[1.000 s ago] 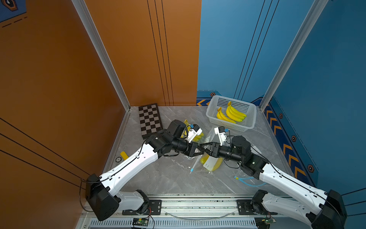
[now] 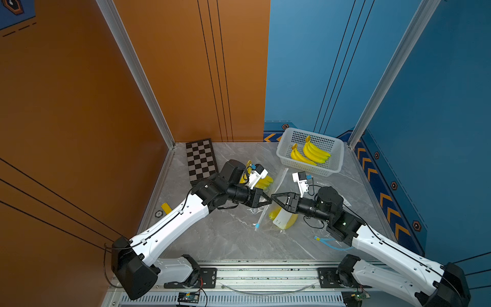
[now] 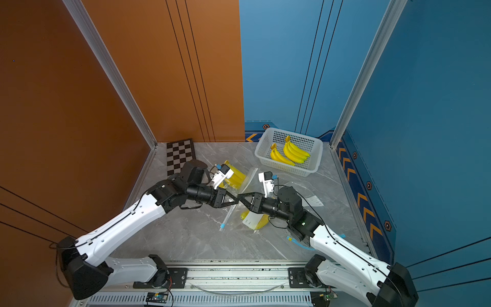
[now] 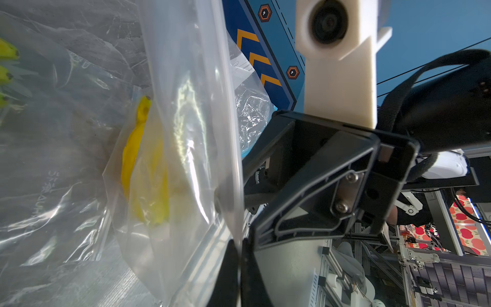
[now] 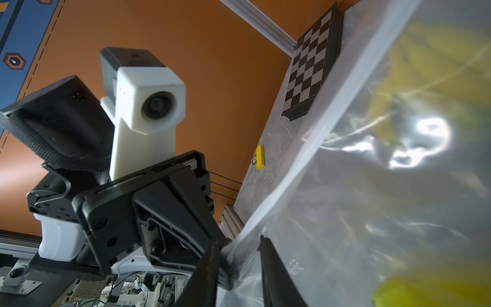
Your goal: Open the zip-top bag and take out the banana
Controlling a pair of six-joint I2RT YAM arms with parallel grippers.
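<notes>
The clear zip top bag point(image 2: 278, 186) spans the middle of the table, its pale zip edge running front to back between the two grippers. Yellow bananas point(image 3: 235, 176) show behind my left gripper point(image 2: 269, 198), which is shut with the bag's thin edge point(image 4: 232, 168) running between its fingers. Facing it closely, my right gripper has its fingers apart, with bag film passing between them. Through plastic, a banana point(image 4: 134, 153) shows in the left wrist view. A white label point(image 2: 281, 220) covers part of the yellow fruit nearer the front. Fingertip contact is partly hidden.
A white basket point(image 2: 335, 163) holding bananas point(image 2: 314, 151) stands at the back right. A chessboard point(image 2: 202, 163) lies at the back left, a small yellow object point(image 2: 166, 208) at the left edge. More plastic with a blue strip point(image 2: 332, 245) lies front right. The front left is clear.
My right gripper drew back right from the left one, but their tips nearly meet. The lifted film around the zip edge has settled narrower. The left gripper has shifted only slightly.
</notes>
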